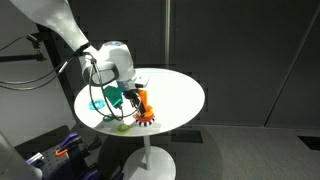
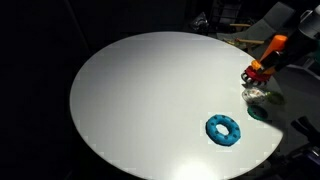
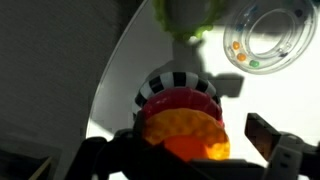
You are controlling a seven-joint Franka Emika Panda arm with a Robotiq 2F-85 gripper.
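A stacking toy (image 1: 146,114) stands near the white table's front edge. Seen from above in the wrist view, its orange top (image 3: 187,137) sits over red layers (image 3: 178,100) and a black-and-white striped base (image 3: 170,82). My open gripper is over the toy, with the orange top between its fingers but closer to the left one, which covers part of it. Clear space shows towards the right finger (image 3: 280,147). A clear ring with coloured beads (image 3: 262,40) and a green ring (image 3: 190,22) lie beside the toy.
A blue ring (image 2: 222,130) lies farther along the white round table (image 2: 150,100). Most of the tabletop is bare. The table's edge runs close to the toy, with dark floor beyond (image 3: 75,40).
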